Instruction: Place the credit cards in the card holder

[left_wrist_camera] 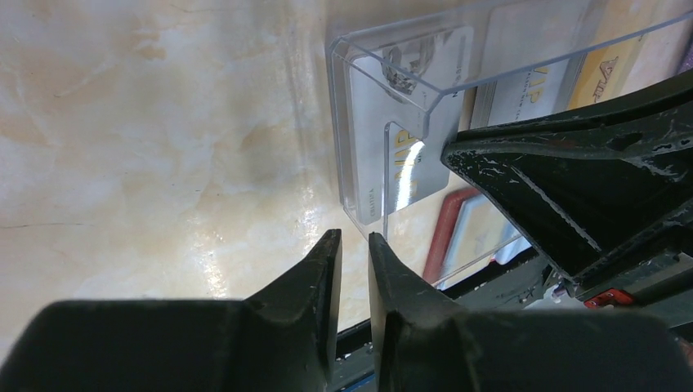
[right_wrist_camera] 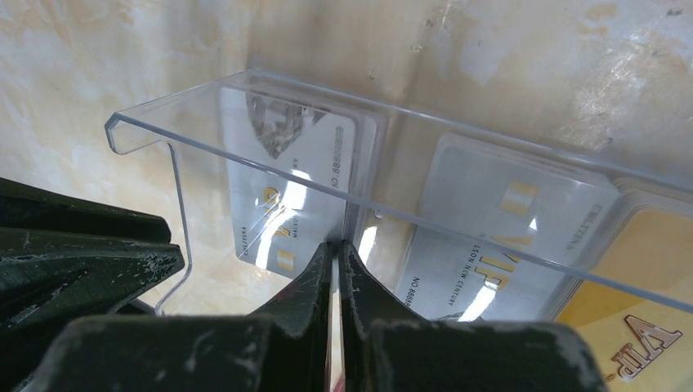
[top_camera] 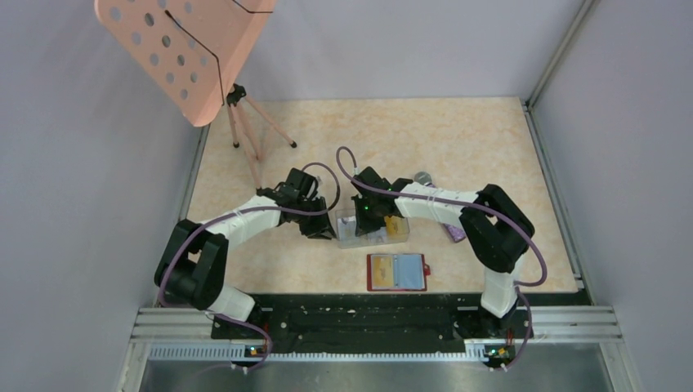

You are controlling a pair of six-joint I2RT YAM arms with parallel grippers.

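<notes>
A clear acrylic tray (top_camera: 345, 242) holds silver VIP cards (left_wrist_camera: 368, 131) and a gold card (right_wrist_camera: 633, 343). My right gripper is shut, its tips over the edge of the leftmost silver card, with nothing seen held. My left gripper is part open at the tray's left end, nothing between its fingers. Below the tray in the top view lies the red card holder (top_camera: 426, 269), open, showing gold and pale blue inside.
A purple item (top_camera: 456, 233) and a grey round object (top_camera: 422, 176) lie right of and behind the tray. A pink board on a tripod (top_camera: 249, 131) stands back left. The table's back right is otherwise clear.
</notes>
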